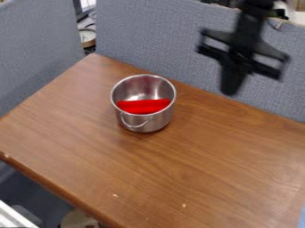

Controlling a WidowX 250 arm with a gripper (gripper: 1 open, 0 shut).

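Note:
A steel pot point(131, 89) with a wire handle stands on the wooden table at the middle left, holding a red object point(144, 106). My gripper point(234, 78) hangs in the upper right, above the table's back part, apart from the pot. It is motion-blurred, so whether its fingers are open or shut is unclear.
The wooden table point(179, 178) is bare around the pot, with wide free room at the right and front. Grey padded walls point(167, 36) border it at the back and left.

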